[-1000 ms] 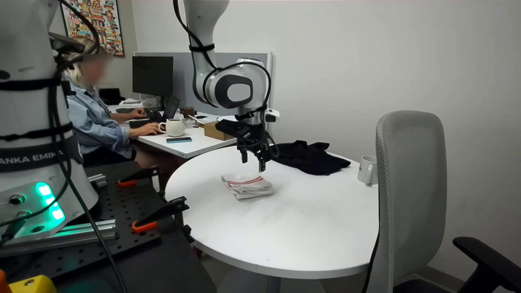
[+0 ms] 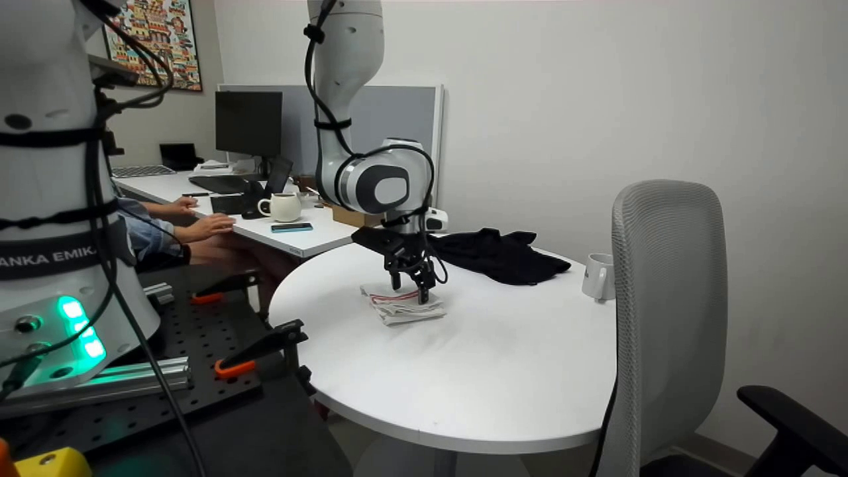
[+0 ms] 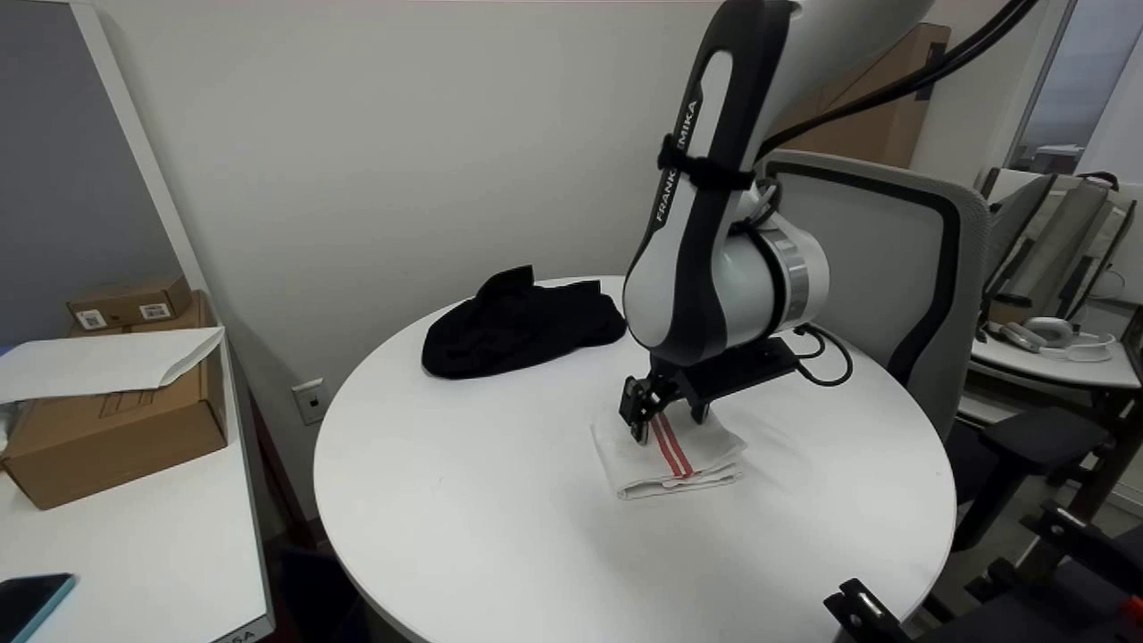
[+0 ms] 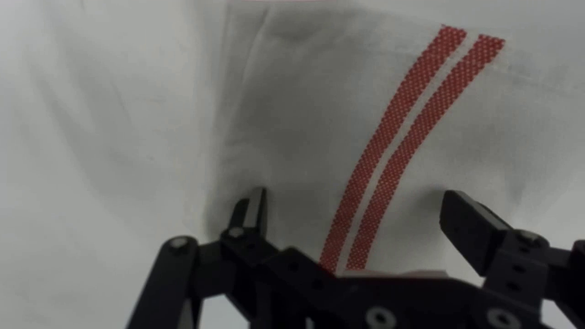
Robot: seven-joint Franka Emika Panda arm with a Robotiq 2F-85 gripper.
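Observation:
A folded pale cloth with two red stripes (image 2: 405,310) lies on the round white table (image 2: 461,373). Right over it, pointing down, is my gripper (image 2: 409,293), its fingers apart. In the wrist view the left finger (image 4: 255,211) and the right finger (image 4: 471,230) stand on either side of the striped part of the cloth (image 4: 307,137). Nothing is pinched between them. Exterior view 2 shows the fingertips at or just above the cloth (image 3: 664,466); whether they touch it I cannot tell.
A black garment (image 3: 520,327) lies crumpled at the table's wall side. A white mug (image 2: 598,277) stands near the edge beside a grey office chair (image 2: 672,302). Much of the tabletop is bare. A person's hands (image 2: 207,226) rest at the neighbouring desk.
My gripper has come down from above the table to the cloth, still open. The cloth lies in the same place. The person at the desk has shifted partly out of sight behind the arm's base.

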